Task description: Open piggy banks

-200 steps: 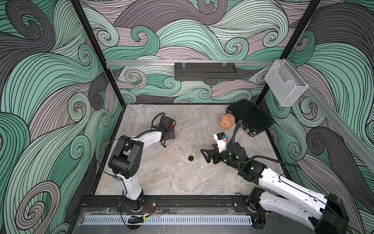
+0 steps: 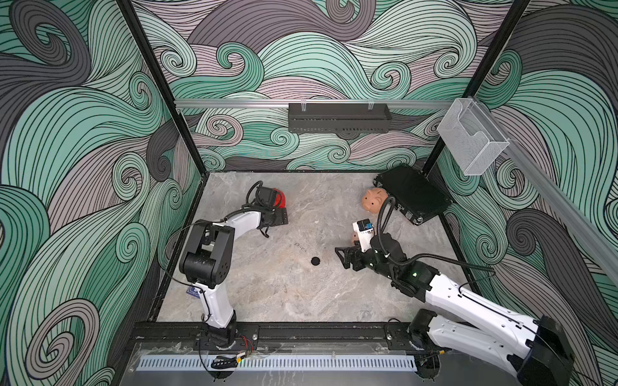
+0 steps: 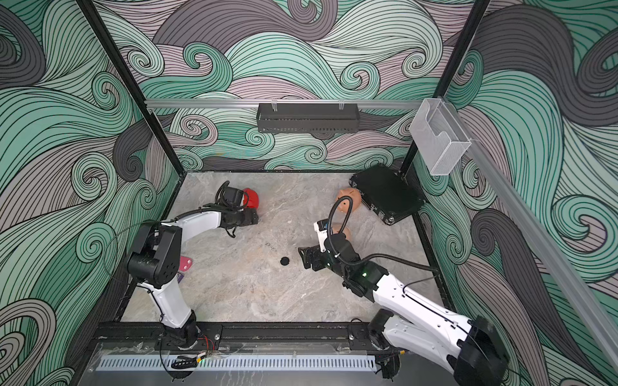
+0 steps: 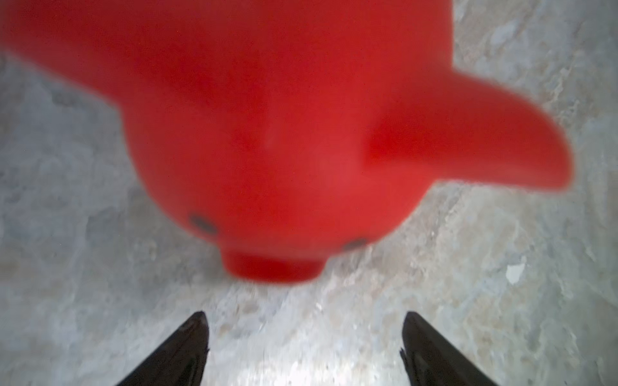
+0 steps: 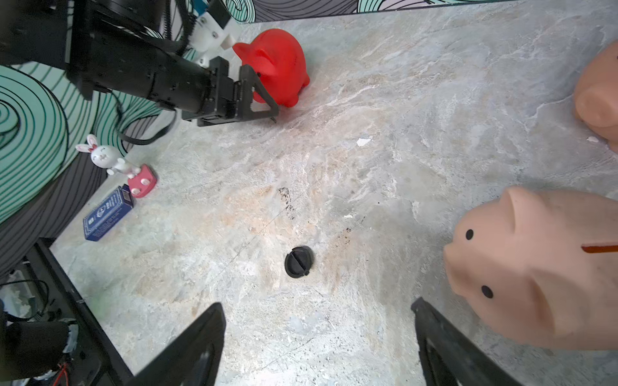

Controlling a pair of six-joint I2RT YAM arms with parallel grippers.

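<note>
A red piggy bank (image 4: 283, 148) fills most of the left wrist view, close above my open left gripper, whose fingers have bare table between them. My open right gripper is over the table beside a pale pink piggy bank (image 5: 534, 263); a black round plug (image 5: 298, 262) lies on the table beyond its fingers. A second pink piggy bank (image 2: 374, 200) sits at the back right, partly seen in the right wrist view.
A black case (image 2: 412, 193) lies at the back right corner. A rabbit figurine (image 5: 109, 159) and a blue box (image 5: 108, 212) are at the left edge. The middle of the table is mostly clear.
My left gripper has shifted slightly about the red piggy bank, leaving more of it visible in the top left view. The right arm has moved very slightly.
</note>
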